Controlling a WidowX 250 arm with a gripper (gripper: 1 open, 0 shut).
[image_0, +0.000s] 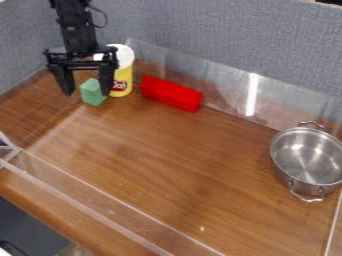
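Observation:
My gripper (82, 63) hangs at the upper left of the camera view, its dark fingers spread open on either side of a small green block (94, 94), just above it. Right beside the block stands a yellow canister (122, 79) with a white top, partly behind the gripper. A red block (171, 93) lies to the right of the canister.
A steel pot (305, 161) with two handles stands at the right edge of the wooden table (160, 180). Clear low walls border the table. Its middle and front are free.

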